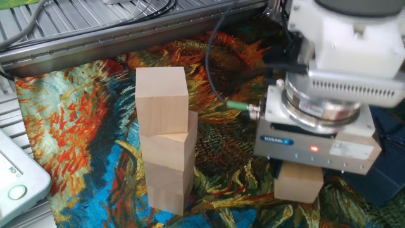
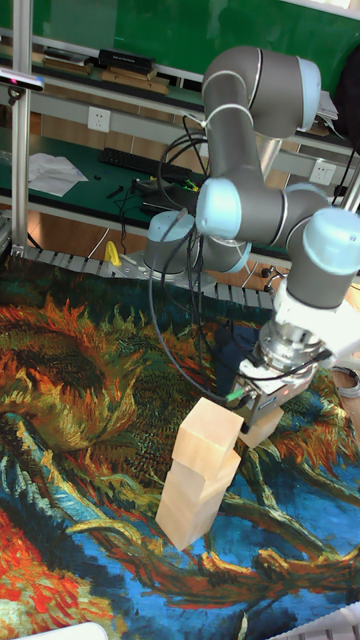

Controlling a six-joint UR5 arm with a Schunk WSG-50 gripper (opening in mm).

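Observation:
Several pale wooden blocks stand in a slightly twisted stack (image 1: 166, 145), left of my gripper in exterior view 2. The top block (image 1: 161, 100) is turned a little against the one below it. My gripper (image 1: 299, 176) is to the right of the stack, shut on another wooden block (image 1: 297, 187) that hangs below its metal body. The fingers are mostly hidden behind body and block. From exterior view 3, the held block (image 2: 259, 428) shows just behind the stack (image 2: 199, 480), partly covered by it; a gap separates the two in exterior view 2.
A colourful painted cloth (image 1: 82, 126) covers the table, bare around the stack. A white device (image 1: 19, 177) with a green button is at the left edge. A metal rail (image 1: 126, 41) runs along the back, and a black cable (image 1: 211, 60) loops from the gripper.

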